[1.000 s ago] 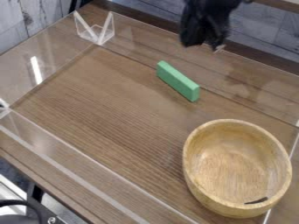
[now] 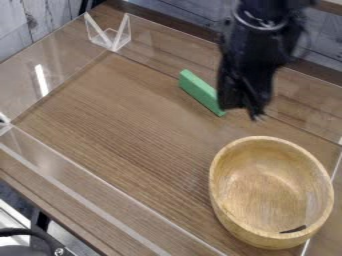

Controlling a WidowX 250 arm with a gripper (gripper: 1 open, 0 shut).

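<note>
My dark gripper (image 2: 245,95) hangs over the back right of the wooden table, blurred and shut, with nothing visible between its fingers. A green block (image 2: 199,92) lies on the table just left of it, partly behind it. A round light-wood bowl (image 2: 267,178) sits at the front right, below the gripper, with a small dark mark or item at its lower right inside.
A clear plastic holder (image 2: 110,30) stands at the back left. The wooden table (image 2: 107,130) is bare across its left and middle. Clear edging runs along the left side.
My gripper has come down and forward from the back edge, toward the bowl and beside the green block. The block and bowl have not visibly moved.
</note>
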